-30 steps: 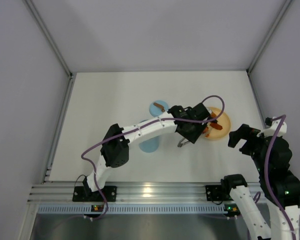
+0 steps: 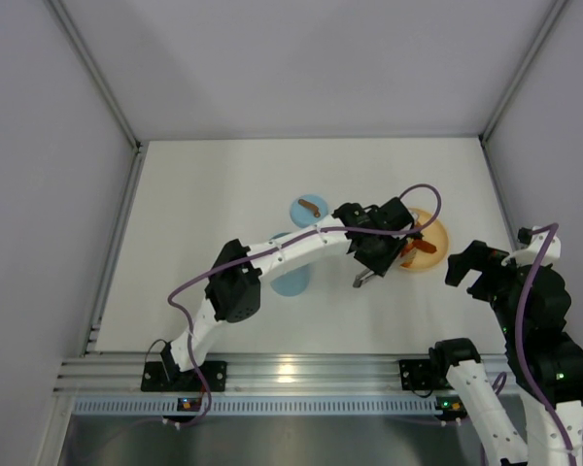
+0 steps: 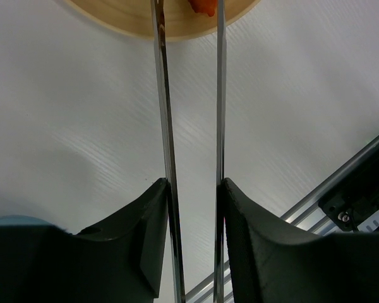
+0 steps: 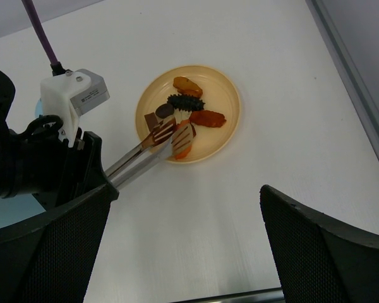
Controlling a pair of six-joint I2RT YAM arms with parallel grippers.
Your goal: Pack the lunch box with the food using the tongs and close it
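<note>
An orange plate (image 2: 432,260) at the right holds several food pieces: an orange-brown piece (image 4: 207,118), a dark spiky piece (image 4: 186,102), a yellow-brown piece (image 4: 187,87) and brown squares. My left gripper reaches over the plate's lower-left part with its long tong-like fingers part open, around an orange piece and other food; whether they touch it I cannot tell. In the left wrist view the finger tips run out of the top edge. My right gripper (image 2: 463,264) hangs open at the table's right side, away from the plate.
A small blue plate (image 2: 299,216) with a brown piece stands behind the left arm. A larger blue dish (image 2: 290,283) lies partly under that arm. The table's back and left are clear; a metal rail (image 2: 282,362) runs along the front edge.
My left gripper has shifted slightly right over the orange plate since about a second ago. The right arm has moved very slightly.
</note>
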